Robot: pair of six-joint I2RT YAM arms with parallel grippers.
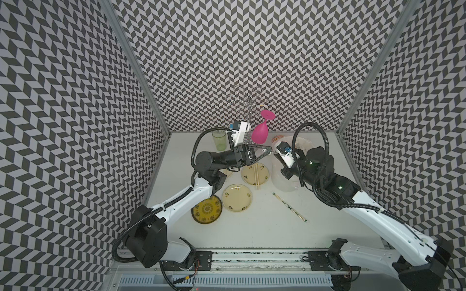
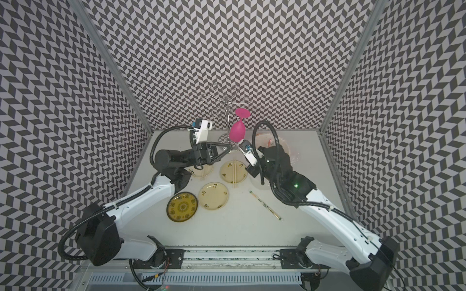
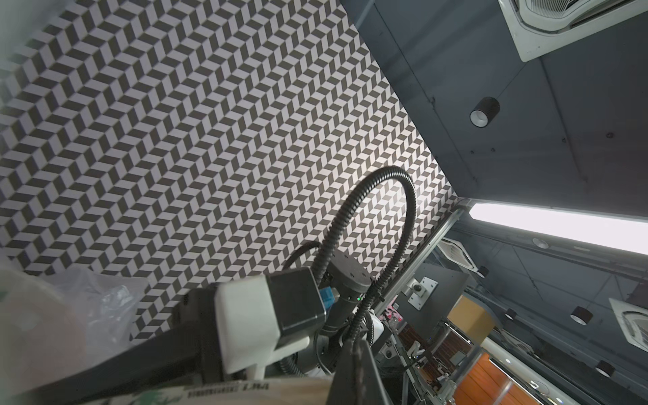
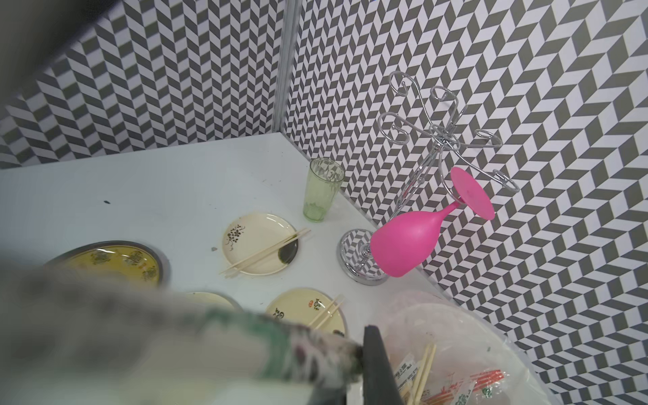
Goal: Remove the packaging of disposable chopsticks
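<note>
My left gripper (image 1: 266, 151) and right gripper (image 1: 274, 154) meet above the table's middle. Across the bottom of the left wrist view runs printed wrapped chopsticks (image 3: 222, 393); the same wrapper (image 4: 202, 337) is large and blurred in the right wrist view. My left gripper is shut on it, and my right gripper's fingertip meets its end, apparently shut on it too. Another wrapped pair of chopsticks (image 1: 289, 207) lies on the table's right. Bare chopsticks rest across two plates (image 4: 276, 229). A bin with a plastic bag (image 4: 486, 324) holds loose chopsticks and wrappers.
A yellow plate (image 1: 206, 209) and an empty cream plate (image 1: 237, 198) lie at the front left. A green glass (image 4: 320, 195) and a chrome rack holding a pink goblet (image 4: 405, 243) stand at the back. The front strip of table is fairly clear.
</note>
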